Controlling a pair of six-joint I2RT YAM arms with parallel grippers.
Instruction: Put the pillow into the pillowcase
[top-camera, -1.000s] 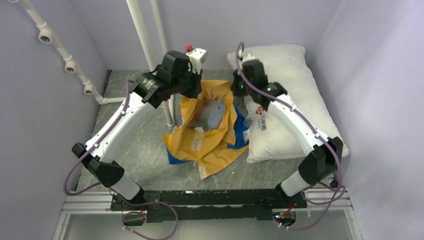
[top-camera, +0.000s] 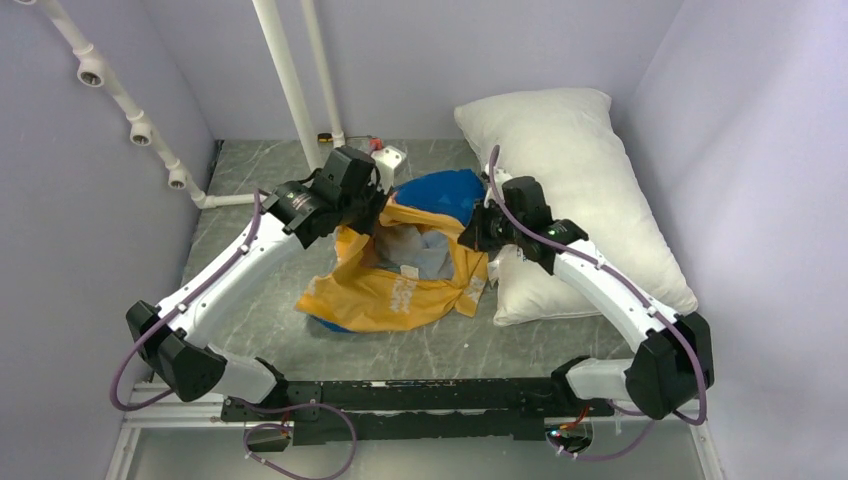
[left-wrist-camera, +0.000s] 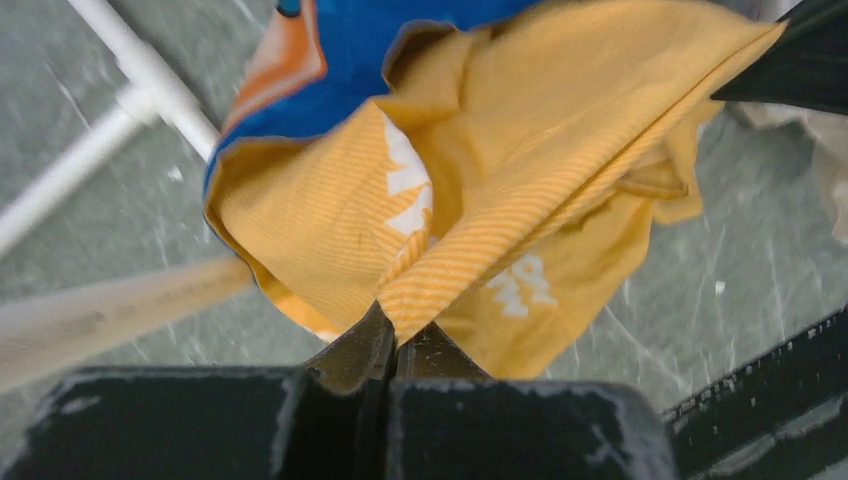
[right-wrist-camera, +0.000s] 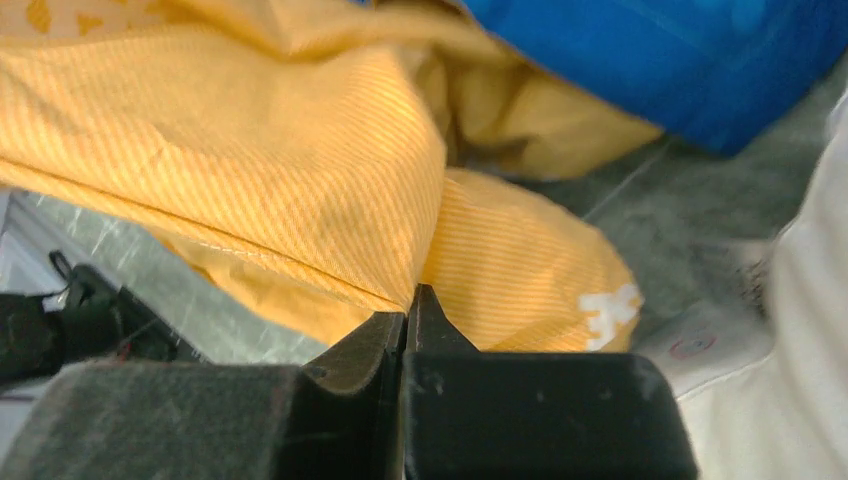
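The yellow pillowcase (top-camera: 395, 303), with blue fabric (top-camera: 440, 188) at its back, lies on the grey worktop, its opening spread to show grey-blue cloth inside. My left gripper is shut on the yellow edge at the left of the opening. My right gripper is shut on the edge at the right, the fabric stretched from its fingertips. The white pillow (top-camera: 590, 200) lies on the right, behind and partly under my right arm.
White pipes (top-camera: 298, 90) stand at the back left and run along the left wall. Bare worktop (top-camera: 230, 260) shows at left and along the front. Walls enclose the back and both sides.
A second ago both grippers held the pillowcase farther toward the back. Now they are lower and nearer the front, with the case spread on the worktop.
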